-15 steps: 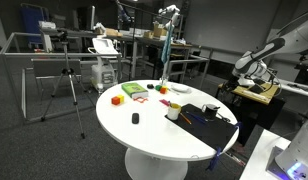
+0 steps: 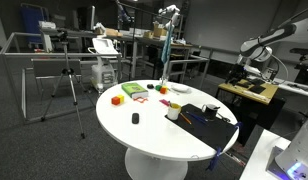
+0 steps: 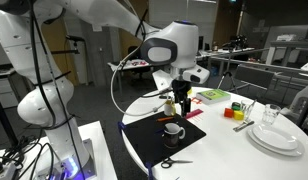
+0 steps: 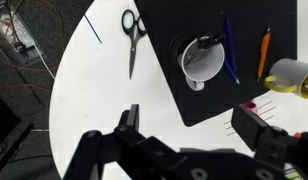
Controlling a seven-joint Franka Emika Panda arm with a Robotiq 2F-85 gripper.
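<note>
In the wrist view my gripper is open, with a wide gap between its dark fingers and nothing held. It hangs above the white round table [image 4: 99, 125]. Ahead of it a white mug [image 4: 203, 66] stands on a black mat [image 4: 186, 100], with dark items inside. Scissors [image 4: 134, 40] lie to the left, partly across the mat's edge. A pale yellow mug [image 4: 287, 76] sits at the right. Exterior view 2 shows the white arm [image 3: 174, 45] over the table; how its fingers stand is unclear there.
A blue pen [image 4: 231, 48] and an orange pen [image 4: 263, 54] lie on the mat. Across the table are a green box [image 2: 133, 88], an orange block [image 2: 117, 100] and a dark object [image 2: 135, 118]. The table's left and near parts are mostly bare.
In exterior view 1 the white arm at the upper right has shifted to the right and slightly up. Objects on the table look unmoved.
</note>
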